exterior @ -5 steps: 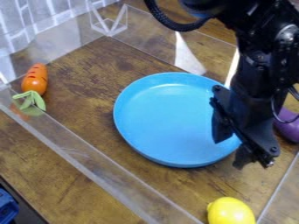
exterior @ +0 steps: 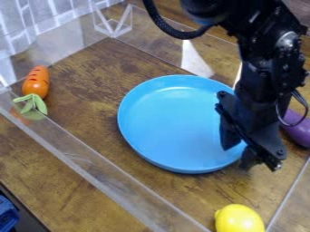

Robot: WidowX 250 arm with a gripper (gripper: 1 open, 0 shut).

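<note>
The black arm comes down from the top right, and its gripper [exterior: 252, 145] hangs low over the right rim of a round blue plate [exterior: 169, 118]. Its fingers are dark and seen from the side; whether anything sits between them I cannot tell. A purple object [exterior: 295, 129], probably a toy vegetable, lies just right of the gripper, partly hidden by it. A yellow lemon [exterior: 238, 218] lies at the front, below the plate. An orange toy carrot [exterior: 35, 83] with green leaves lies at the far left.
Clear plastic walls border the wooden surface [exterior: 85, 127]. A blue object [exterior: 6, 217] shows at the lower left edge. Bare wood lies left of the plate and around the lemon.
The gripper has shifted a little to the left. The plate, carrot and lemon have not visibly moved.
</note>
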